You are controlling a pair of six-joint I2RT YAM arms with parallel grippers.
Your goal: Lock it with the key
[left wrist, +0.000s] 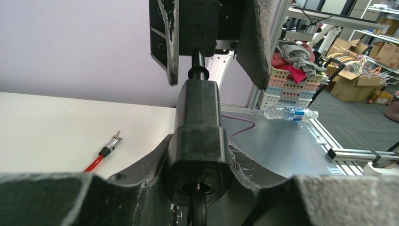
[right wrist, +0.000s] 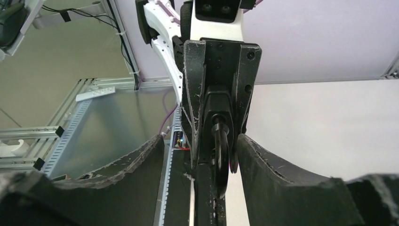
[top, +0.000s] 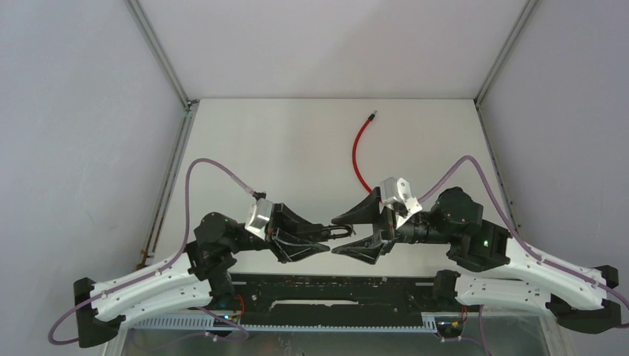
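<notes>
The padlock's black body (left wrist: 197, 136) is clamped in my left gripper (top: 322, 236), which is shut on it. Its dark U-shaped shackle (top: 343, 232) points right, into the gap of my right gripper (top: 334, 236). That gripper stands open, its fingers (right wrist: 122, 165) apart from the shackle on either side in the right wrist view. At the lock's near end in the left wrist view, a dark piece (left wrist: 197, 209) shows by a round hole. I cannot tell whether it is the key, nor whether the shackle is fully seated.
A red cable (top: 356, 152) with a metal tip lies on the white table (top: 274, 148) behind the grippers, running under the right one. The rest of the tabletop is bare. Both arms nearly meet above the table's front part.
</notes>
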